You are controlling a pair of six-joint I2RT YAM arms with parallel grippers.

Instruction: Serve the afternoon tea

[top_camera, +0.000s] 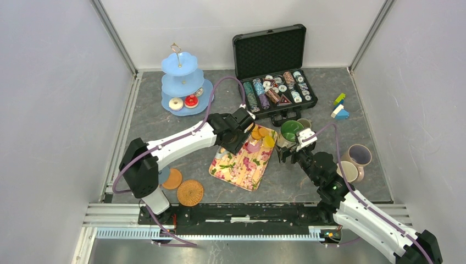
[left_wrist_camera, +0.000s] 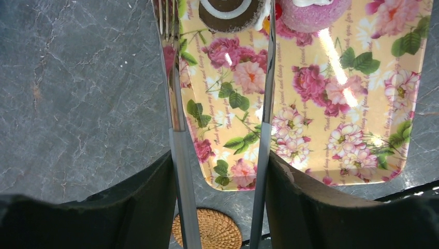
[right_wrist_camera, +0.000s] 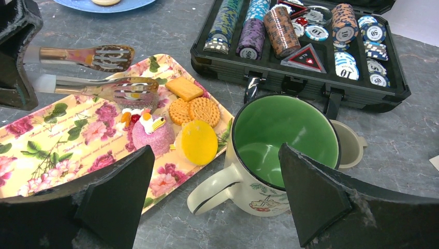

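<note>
My left gripper has its fingers against the two arms of a pair of metal tongs (left_wrist_camera: 177, 106), which are spread apart. Between those tong arms, at the top of the left wrist view, appears a chocolate roll cake (left_wrist_camera: 234, 19). It lies on the flowered tray (left_wrist_camera: 243, 137), beside a pink cake (left_wrist_camera: 313, 14). From the right wrist view, the tong tips hang over the tray near the cakes; whether they touch the chocolate one I cannot tell. My right gripper is open by a green-lined mug (right_wrist_camera: 259, 189), holding nothing.
Biscuits (right_wrist_camera: 194, 111) and a yellow pastry (right_wrist_camera: 199, 142) share the tray. Behind stand a blue tiered stand (top_camera: 182, 85) with donuts and an open chip case (top_camera: 279, 94). Cups (top_camera: 360, 155) are at right, round coasters (top_camera: 190, 193) at front left.
</note>
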